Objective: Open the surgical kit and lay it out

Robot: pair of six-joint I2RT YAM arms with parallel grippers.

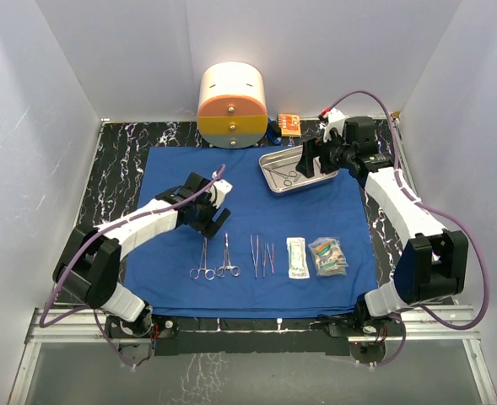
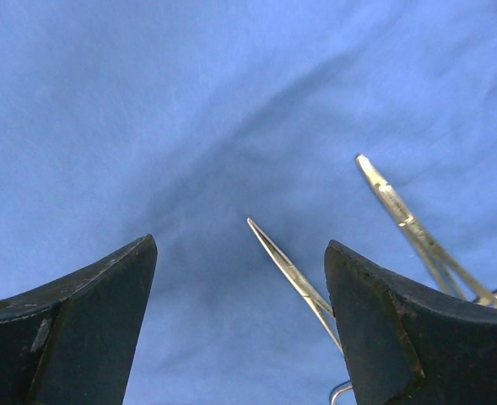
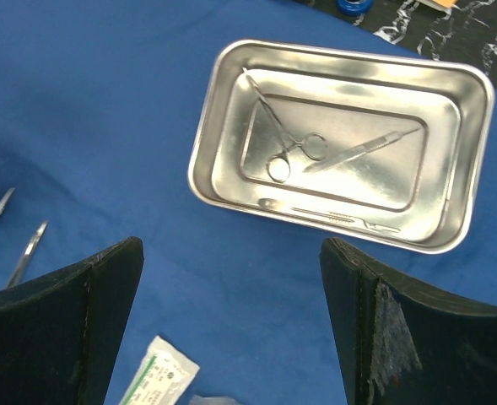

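My left gripper (image 1: pixel 217 226) is open above the blue cloth, just past the tips of two scissor-like instruments, the left one (image 1: pixel 203 266) and the right one (image 1: pixel 227 261), lying side by side. In the left wrist view nothing is between its fingers; one slim tip (image 2: pixel 273 250) lies below the gap. My right gripper (image 1: pixel 309 159) hangs open over the steel tray (image 1: pixel 273 183). Inside the tray, the right wrist view shows ring-handled scissors (image 3: pixel 279 168), a scalpel-like tool (image 3: pixel 362 150) and a thin instrument (image 3: pixel 337 217) along the near wall.
Several tweezers-like tools (image 1: pixel 263 260) lie in a row mid-cloth. A white packet (image 1: pixel 297 258) and a clear bag (image 1: pixel 327 256) of coloured items are to their right. An orange drawer box (image 1: pixel 231 97) stands at the back. The cloth's upper left is free.
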